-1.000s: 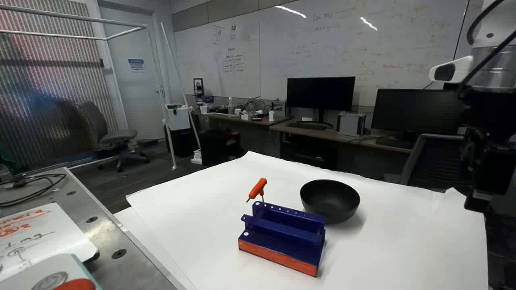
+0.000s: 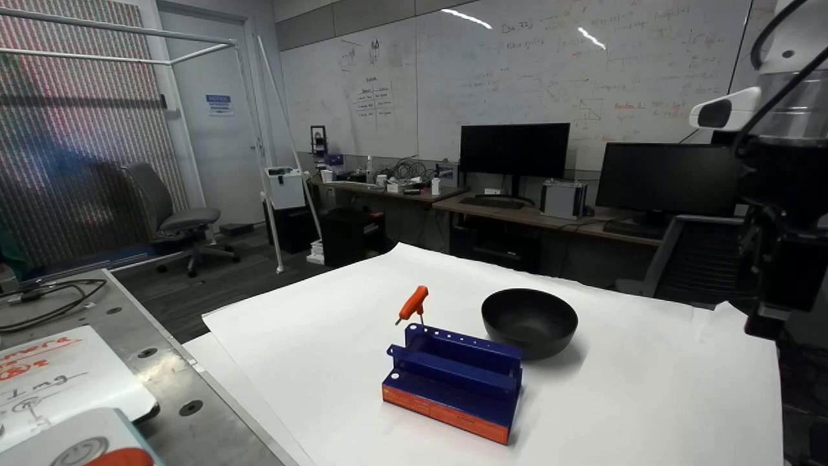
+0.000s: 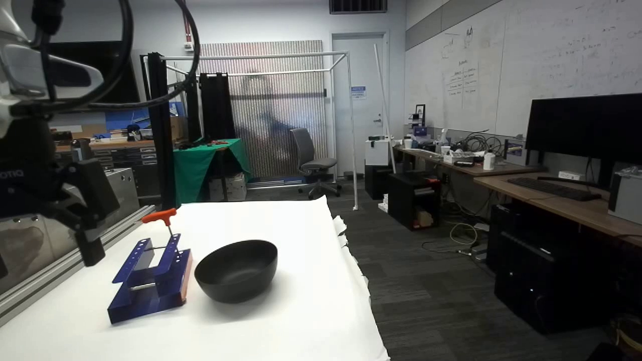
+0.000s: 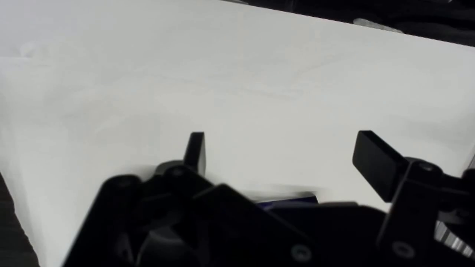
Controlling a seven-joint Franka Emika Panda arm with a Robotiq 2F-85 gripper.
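An orange-handled hex key (image 2: 414, 303) stands in a hole at one end of a blue holder (image 2: 458, 377) with an orange front strip. In exterior view 2 the orange handle (image 3: 159, 216) rises from the far end of the blue rack. A black bowl (image 2: 530, 322) sits beside the holder on the white sheet; it looks empty. My gripper is open, with only bare white sheet seen between its fingers. It hangs above the table, away from the holder and bowl. A sliver of blue (image 4: 289, 202) shows behind the gripper body in the wrist view.
White paper (image 2: 644, 373) covers the table, with clear room around the bowl and holder. A metal bench (image 2: 167, 380) carrying a whiteboard panel borders one side. Desks with monitors (image 2: 514, 149) stand beyond the table.
The holder, hex key and bowl have stayed put. The arm at the right edge of exterior view 1 looks almost unmoved.
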